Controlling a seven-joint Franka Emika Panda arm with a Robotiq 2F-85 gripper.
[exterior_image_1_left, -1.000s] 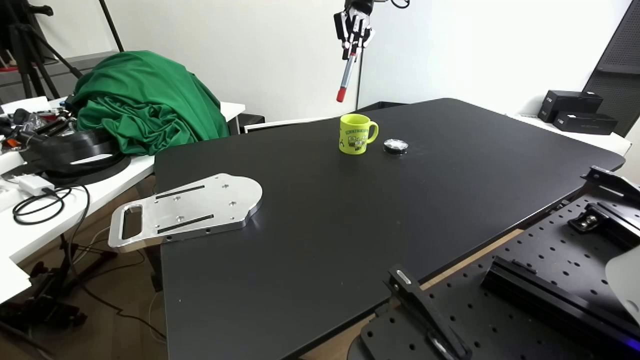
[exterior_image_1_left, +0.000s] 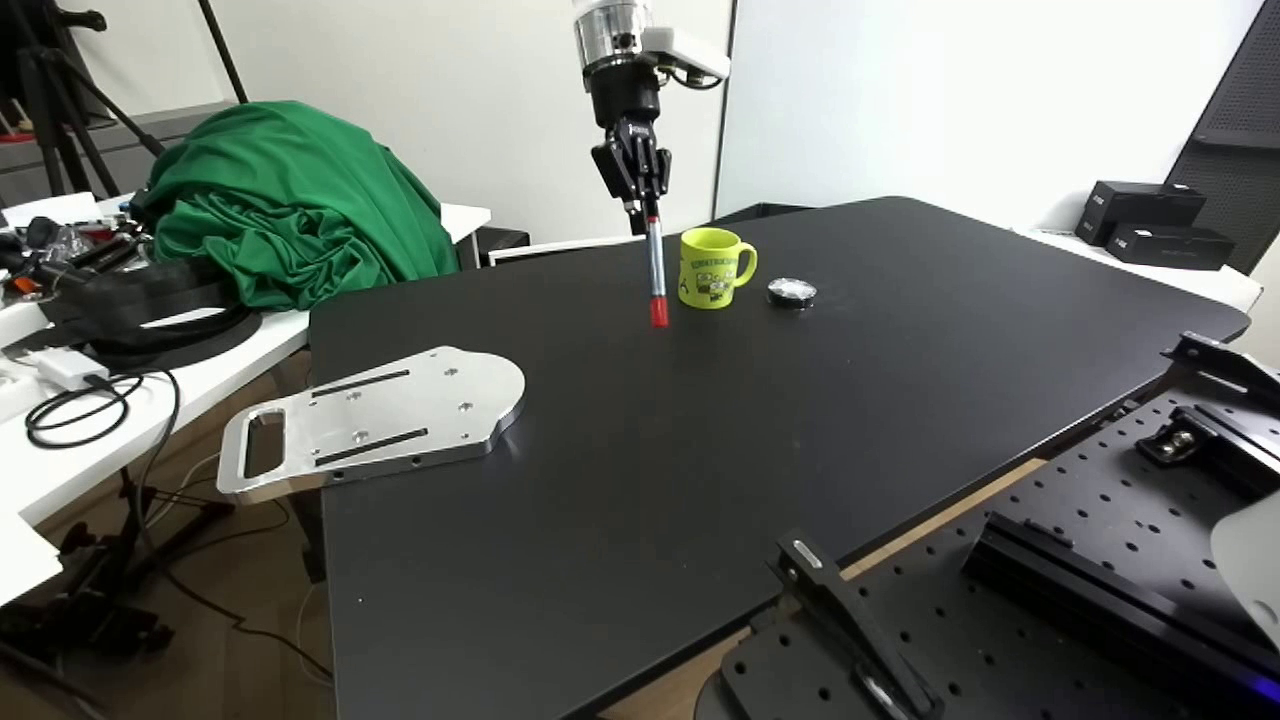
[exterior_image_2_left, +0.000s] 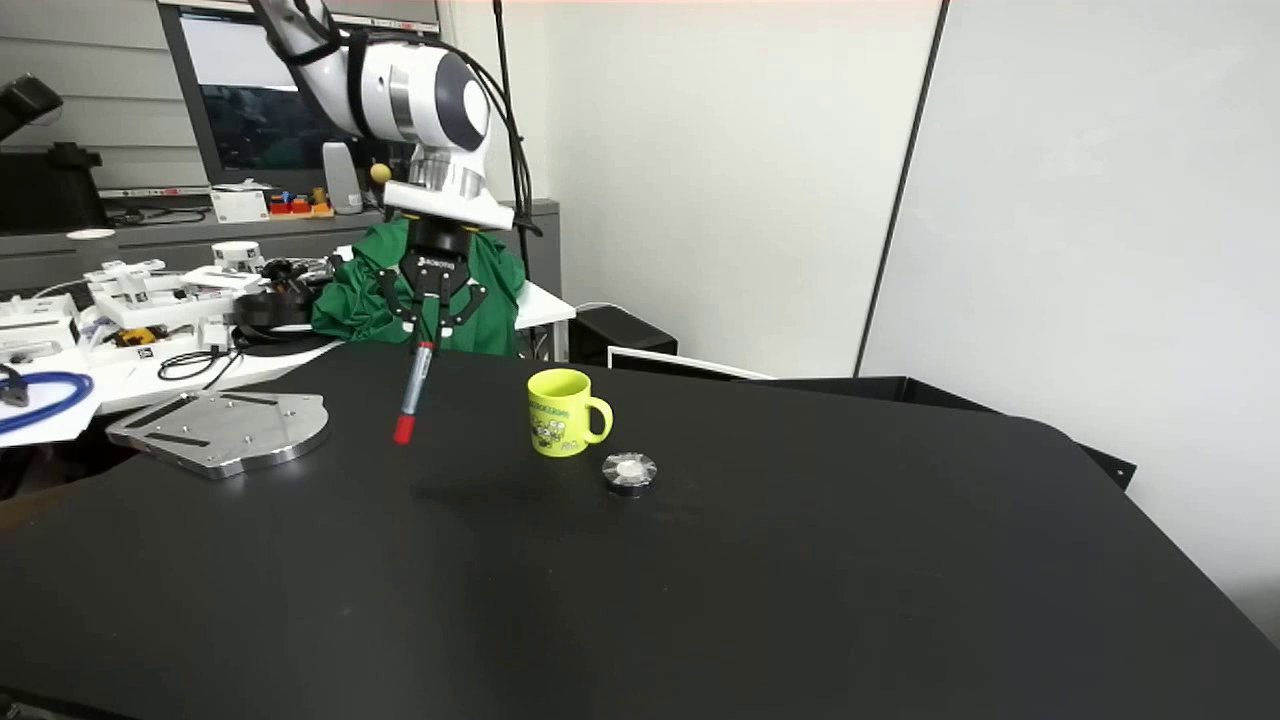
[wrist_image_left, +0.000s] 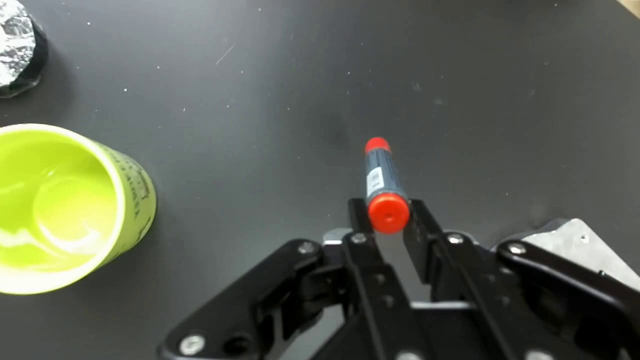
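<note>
My gripper is shut on a marker (wrist_image_left: 384, 174) with a grey-blue body and red ends, held near its upper end. In exterior view 1 the marker (exterior_image_1_left: 656, 262) hangs almost upright, its lower red end above the black table. Exterior view 2 shows the same marker (exterior_image_2_left: 416, 379) tilted slightly under the gripper (exterior_image_2_left: 428, 341). A yellow-green mug (exterior_image_1_left: 710, 269) stands upright on the table beside it, handle to the right. Seen from the wrist, the mug (wrist_image_left: 138, 201) is to the left of the marker, apart from it, and its visible inside looks empty.
A round silver-topped disc (exterior_image_2_left: 629, 469) lies near the mug. The flat metal plate (exterior_image_1_left: 420, 402) sits at the table's left edge, with green cloth (exterior_image_1_left: 300, 210) behind it. Most of the black table (exterior_image_1_left: 840, 396) is clear.
My gripper has come down and to the left in exterior view 1, with the marker still in it. The marker now hangs straighter, left of the mug. Mug and disc have not moved.
</note>
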